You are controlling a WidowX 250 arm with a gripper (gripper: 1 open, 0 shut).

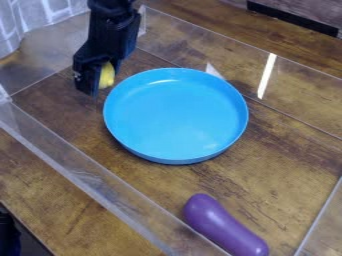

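Observation:
My black gripper (94, 76) reaches down from the top to the left of a blue plate (175, 114), holding a small yellow object (107, 76) by the plate's left rim. The gripper partly hides that object.
A purple eggplant-like object (221, 222) lies at the lower right. A clear plastic barrier (78, 176) runs along the left and front. The wooden surface right of the plate is bare apart from light reflections.

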